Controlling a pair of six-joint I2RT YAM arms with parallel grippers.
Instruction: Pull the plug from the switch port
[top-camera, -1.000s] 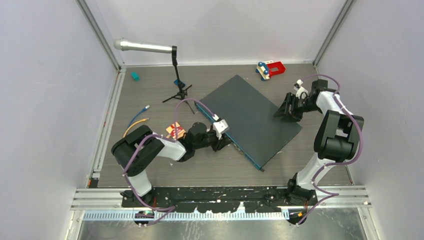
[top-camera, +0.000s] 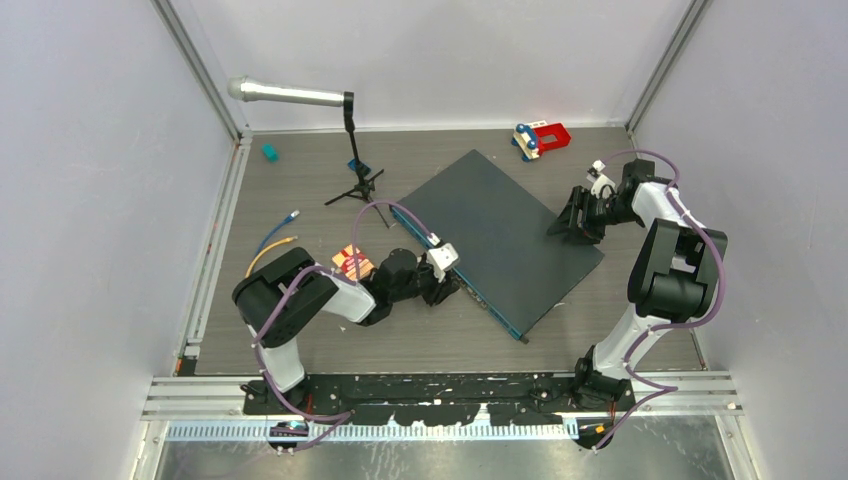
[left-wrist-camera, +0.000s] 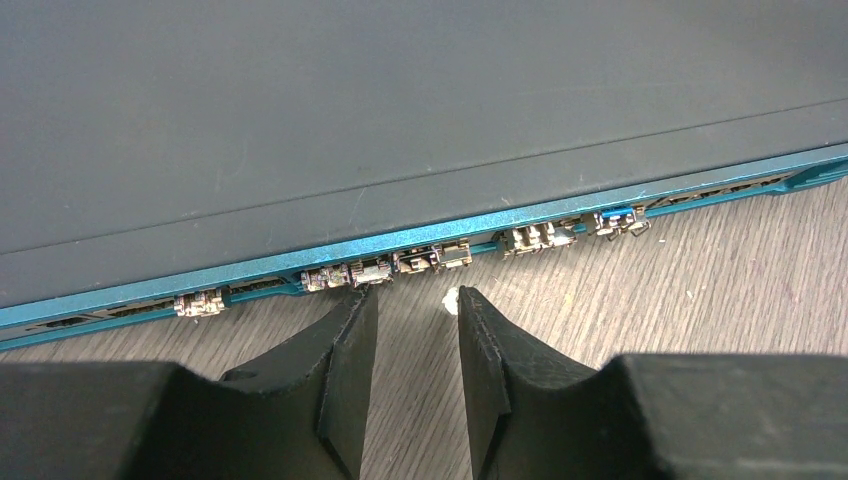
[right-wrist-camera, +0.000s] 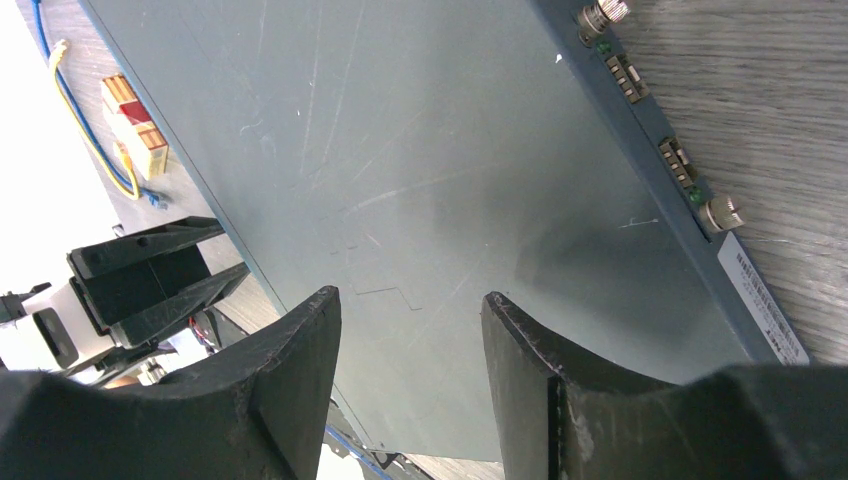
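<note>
The dark switch lies diagonally on the floor, its blue port strip toward the left arm. In the left wrist view several metal modules sit in that strip; I cannot tell which is the plug. My left gripper stands just in front of the ports, open, with nothing between its fingers. My right gripper is over the switch's far side, fingers parted with nothing between them, facing an edge with two knurled screws.
A microphone stand stands at back left, a red-and-blue toy at the back. Blue and yellow cables and a small box lie left of the switch. The floor front right is mostly clear.
My left arm has shifted slightly to the right. The right arm and the switch look unchanged.
</note>
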